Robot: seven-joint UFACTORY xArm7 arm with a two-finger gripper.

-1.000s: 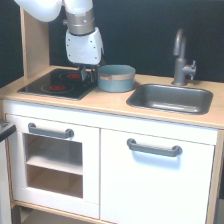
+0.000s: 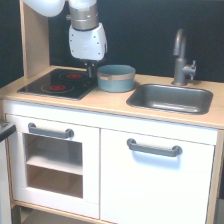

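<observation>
A grey-blue pot (image 2: 116,82) with a brownish top stands on the counter between the stove and the sink. My white arm reaches down from the top left. Its gripper (image 2: 92,72) points downward beside the pot's left rim, above the right edge of the stove. The fingers are small and dark against the background, so I cannot tell whether they are open or shut, or whether they touch the pot.
A black stove (image 2: 58,85) with red-marked burners lies to the left. On the right are a steel sink (image 2: 172,97) and a tall faucet (image 2: 180,60). Below are an open-fronted oven (image 2: 54,165) and a white cabinet door (image 2: 150,185). The counter's front strip is clear.
My gripper has shifted slightly right and a little upward. The pot shows no clear movement.
</observation>
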